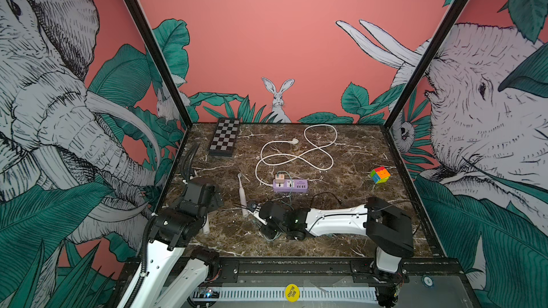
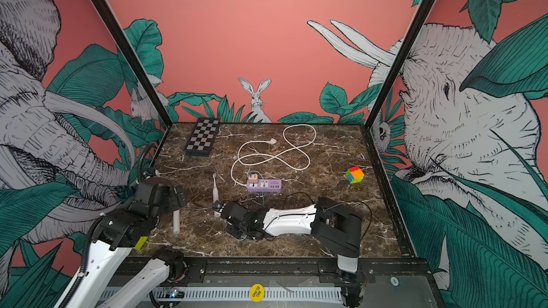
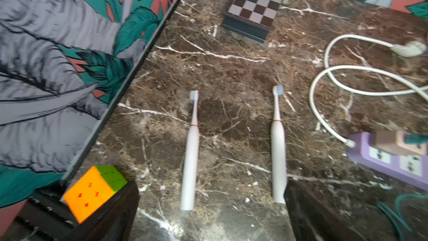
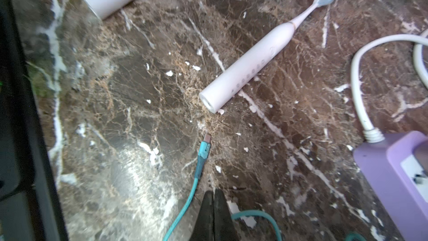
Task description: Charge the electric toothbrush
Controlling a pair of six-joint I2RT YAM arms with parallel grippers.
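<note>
Two white electric toothbrushes lie on the marble table: the left toothbrush [image 3: 190,165] and the right toothbrush [image 3: 278,156]. In the right wrist view, the base of the right toothbrush [image 4: 249,67] faces the teal cable plug [image 4: 203,149], which lies on the table a short way off. My right gripper is shut with nothing between its fingertips; the plug is outside them, ahead and to the left. My left gripper stands wide open above the table, its fingers either side of the view, and it holds nothing.
A purple power strip [image 1: 290,185] with an adapter and a white cord [image 1: 333,154] sits mid-table. A chessboard box [image 1: 223,137] is at the back left. One cube [image 1: 380,174] lies right, another cube [image 3: 94,192] at the left edge.
</note>
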